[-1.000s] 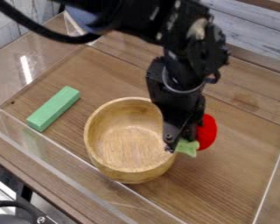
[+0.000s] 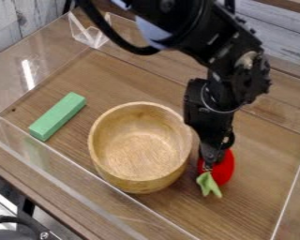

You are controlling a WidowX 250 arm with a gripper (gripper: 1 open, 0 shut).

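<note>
A red object with a pale green top [image 2: 217, 172], like a toy strawberry or pepper, lies on the wooden table just right of a round wooden bowl [image 2: 135, 148]. My black gripper [image 2: 210, 147] points down over the red object, its lower fingers at or against its upper part. Whether the fingers hold it is hidden.
A green block [image 2: 57, 116] lies at the left. The table [image 2: 115, 75] is clear toward the back left. A small clear object stands at the top left edge.
The red object has come down from a raised spot beside the bowl's right rim onto the table. The arm has shifted slightly, with the gripper still over the object.
</note>
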